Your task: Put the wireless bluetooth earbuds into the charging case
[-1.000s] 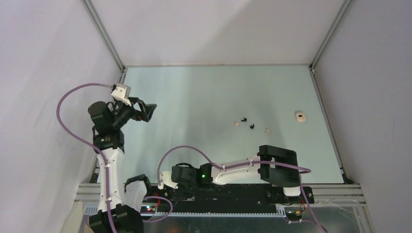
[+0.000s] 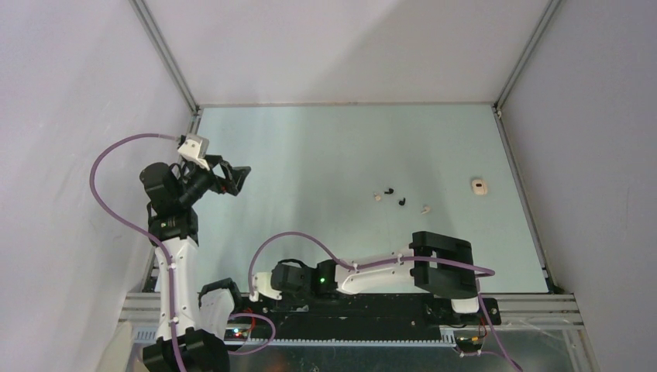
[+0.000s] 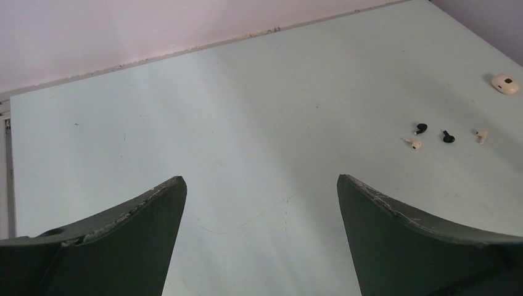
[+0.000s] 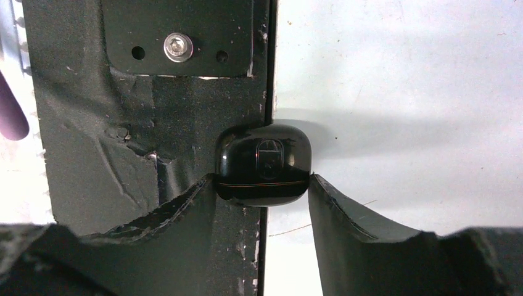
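Observation:
A white charging case (image 2: 479, 187) lies at the table's right. Two black earbuds (image 3: 448, 137) and two white earbuds (image 3: 413, 144) lie left of it. My left gripper (image 2: 232, 177) stands open over the left side of the table, empty between its fingers. In the right wrist view, a glossy black case (image 4: 263, 163) is at the near table edge between the fingertips of my right gripper, which touch or nearly touch both its sides. The top view hides this case under the right arm.
The right arm (image 2: 372, 275) lies across the front of the table (image 2: 310, 155). A black plate with a screw (image 4: 177, 47) borders the table edge. The middle and back of the table are largely clear; walls enclose the sides and back.
The right arm's wrist end has shifted very slightly in the top view. The left arm, earbuds and white case have not moved.

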